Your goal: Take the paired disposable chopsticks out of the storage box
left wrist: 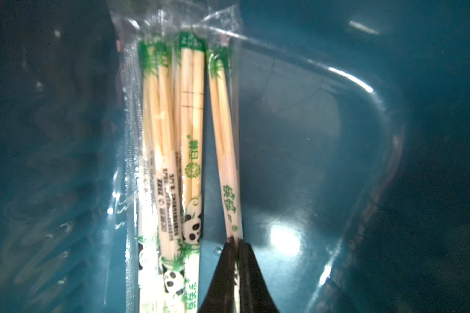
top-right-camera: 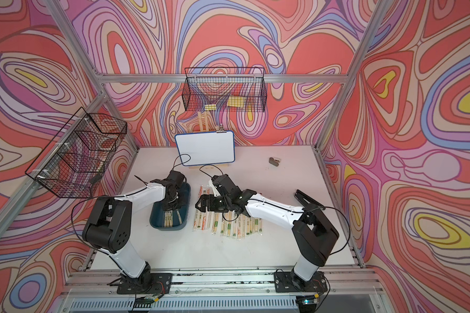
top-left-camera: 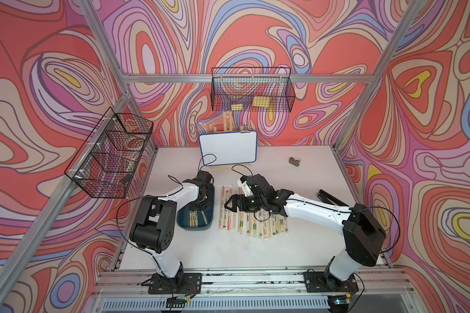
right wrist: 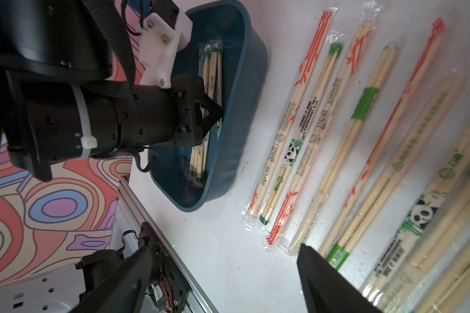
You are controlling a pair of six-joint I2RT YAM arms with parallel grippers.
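Observation:
A teal storage box point(right wrist: 232, 140) at the table's left holds several wrapped chopstick pairs point(left wrist: 192, 120) with green ends and panda prints. My left gripper is down in the box at the rightmost pair point(left wrist: 223, 130). Its fingertips appear close together over that wrapper; whether they hold it I cannot tell. To the right of the box, my right gripper hangs open over loose wrapped pairs, with its fingers spread wide.
Several wrapped chopstick pairs point(right wrist: 373, 161) lie in a row beside the box. A whiteboard point(top-left-camera: 227, 147) stands behind. A dark object point(top-left-camera: 294, 161) sits at the back right. The front table strip is clear.

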